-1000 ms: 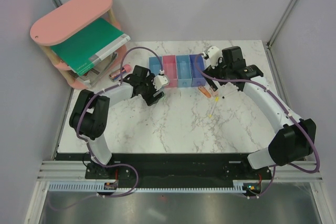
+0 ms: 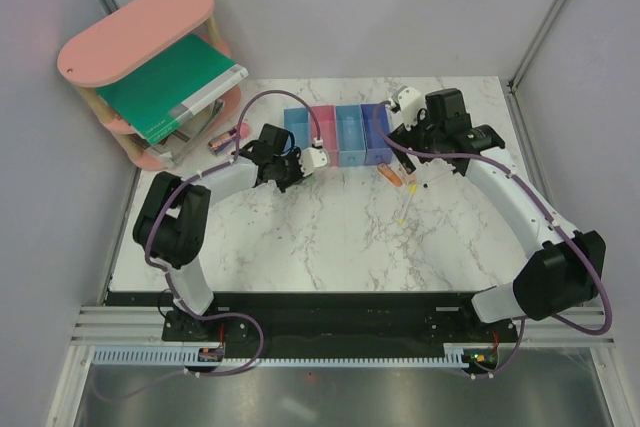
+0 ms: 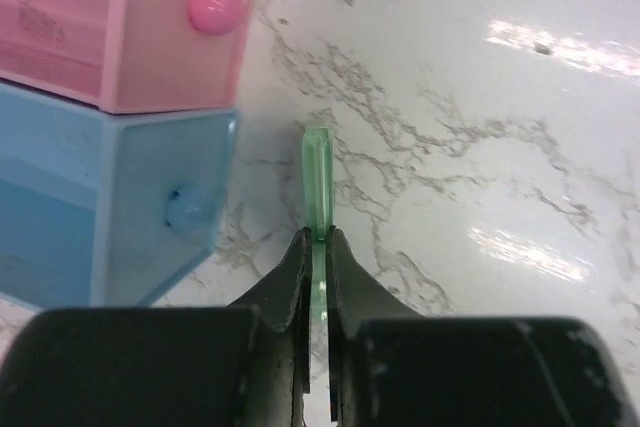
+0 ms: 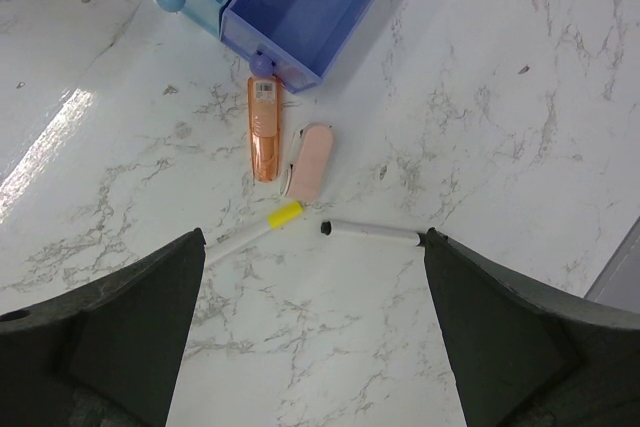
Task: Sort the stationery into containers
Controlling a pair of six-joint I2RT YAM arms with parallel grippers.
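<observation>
In the left wrist view a slim green translucent item stands out between the fingertips of my left gripper, which is shut on it. It is beside the left blue container and the pink container. My right gripper is open with nothing between its fingers. Below it on the table lie an orange cutter-like item, a pale pink eraser-like piece, a white pen with a yellow end and a white marker with a black end.
The second blue container and the dark blue container complete the row. A pink shelf unit with a green panel fills the back left. The table's front middle is clear.
My left gripper has closed on the green item, which showed on the table between open fingers a second ago. The right arm has hardly moved.
</observation>
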